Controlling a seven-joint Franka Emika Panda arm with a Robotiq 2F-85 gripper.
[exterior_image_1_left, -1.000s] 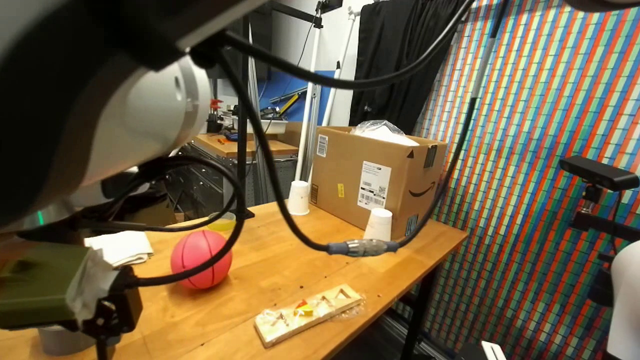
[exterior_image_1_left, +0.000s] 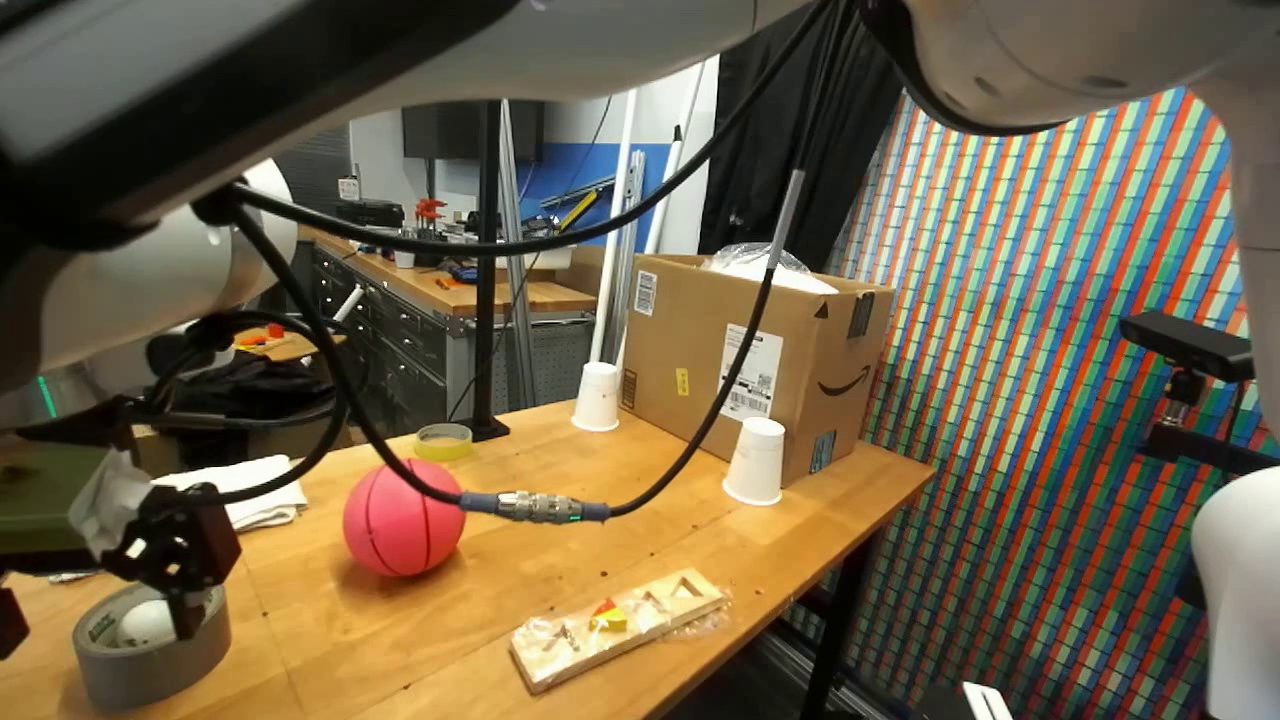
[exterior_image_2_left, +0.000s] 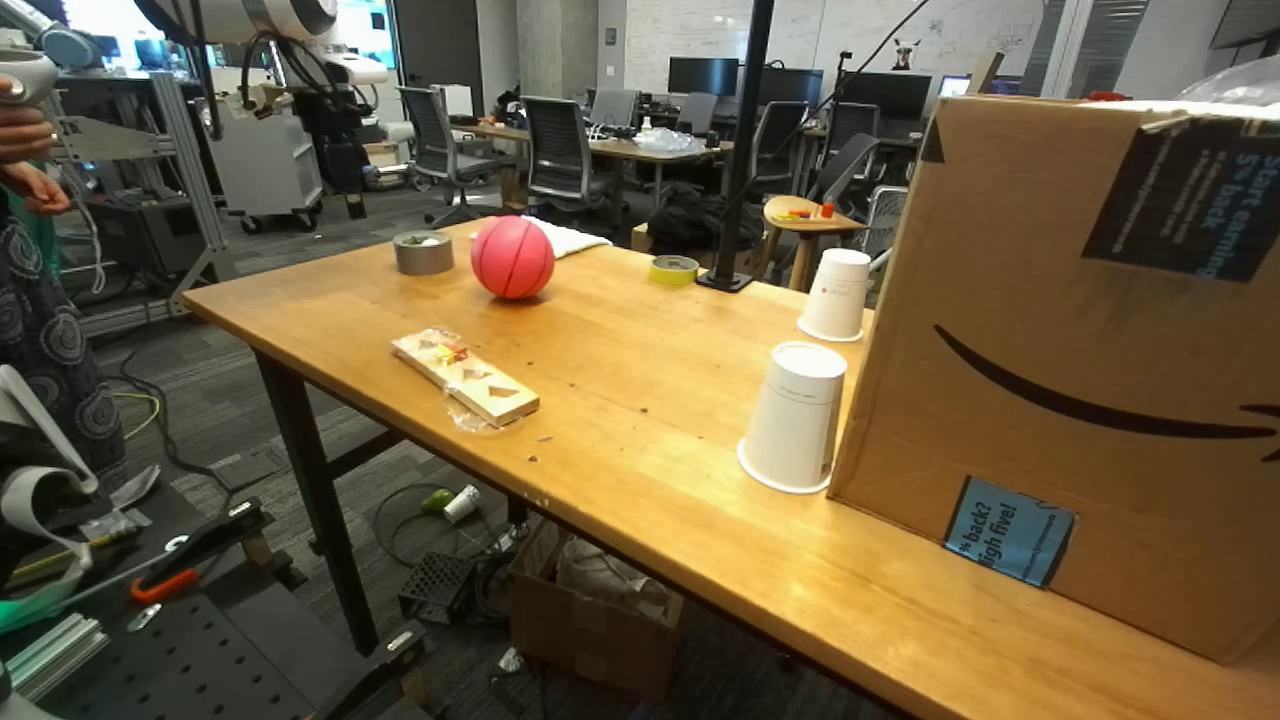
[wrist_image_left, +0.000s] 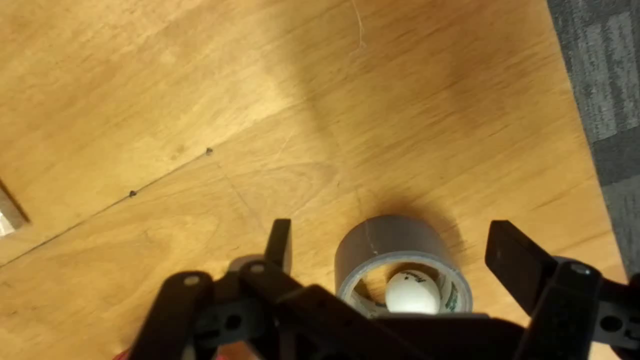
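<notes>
A grey roll of tape (wrist_image_left: 384, 237) lies flat on the wooden table, with a white ball (wrist_image_left: 412, 293) bearing dark print inside its ring. In the wrist view my gripper is open, its fingers wide apart on either side of the roll, nothing held between them. Exterior view 1 shows the same roll (exterior_image_1_left: 154, 666) and ball (exterior_image_1_left: 145, 623) at the lower left, partly behind a finger. From exterior view 2, the gripper hangs above table height near the roll (exterior_image_2_left: 423, 254); the ball is barely visible there.
A pink ball (exterior_image_1_left: 402, 518) sits beside the roll, near a folded white cloth (exterior_image_1_left: 258, 510). Farther off are a wooden shape tray (exterior_image_1_left: 618, 630), yellow tape (exterior_image_2_left: 673, 271), two upturned white cups (exterior_image_1_left: 756, 463) and a large cardboard box (exterior_image_1_left: 684, 348). Bare table lies between them.
In exterior view 1 the arm and its cable have shifted left. The gripper has moved left too, uncovering more of the roll and the white ball. The table objects look unmoved.
</notes>
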